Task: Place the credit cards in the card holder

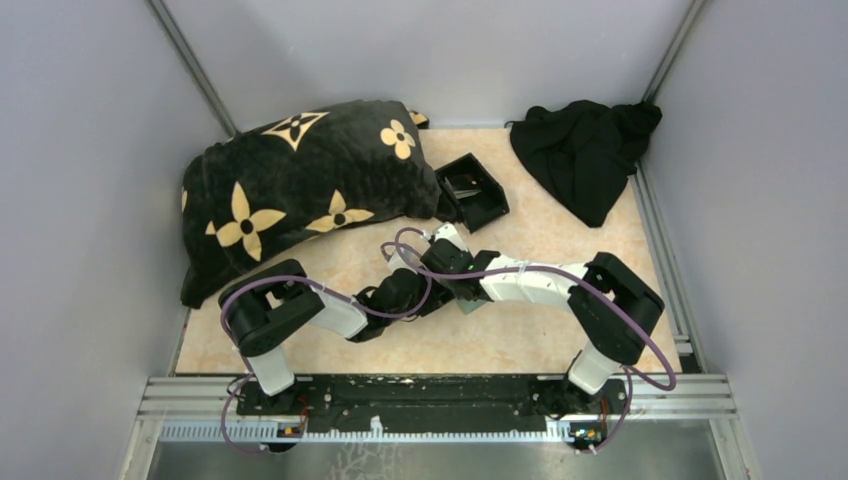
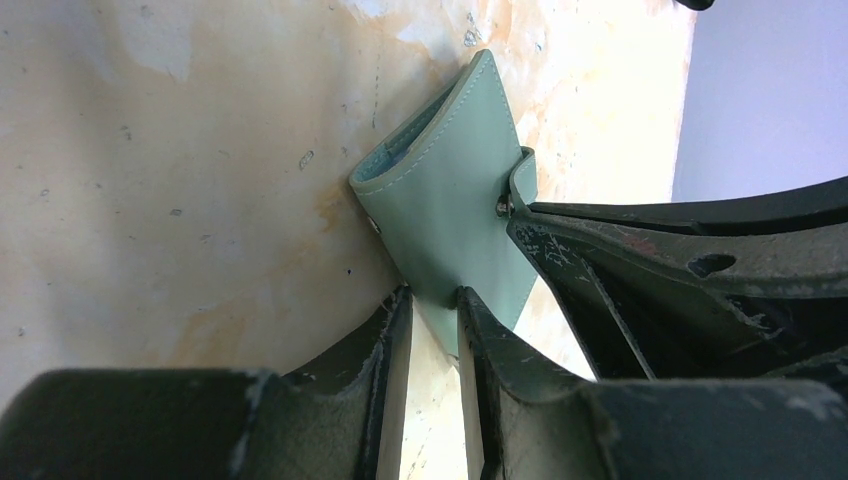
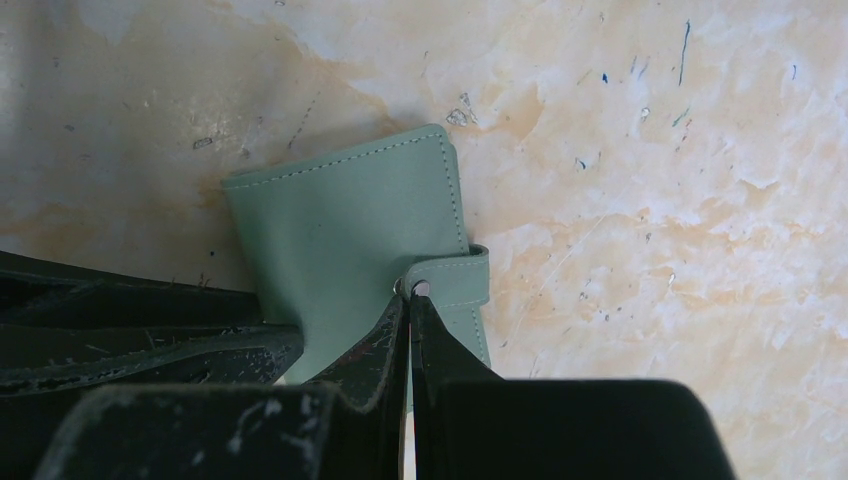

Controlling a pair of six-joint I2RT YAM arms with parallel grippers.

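Observation:
The sage-green card holder (image 2: 460,170) stands tilted on its edge on the table, its open side showing a dark slot in the left wrist view. My left gripper is shut on the holder's near part. My right gripper is shut, with its tips at the snap of the holder's strap (image 3: 455,280); whether the strap's thin edge is pinched between them is hard to tell. From above, the arms cover most of the holder (image 1: 470,305). No credit card can be clearly made out.
Behind the grippers a black open box (image 1: 485,212) holds some small flat items. A large dark patterned pillow (image 1: 300,180) fills the back left, and a black cloth (image 1: 585,150) lies at the back right. Bare table (image 1: 560,335) shows in front and to the right.

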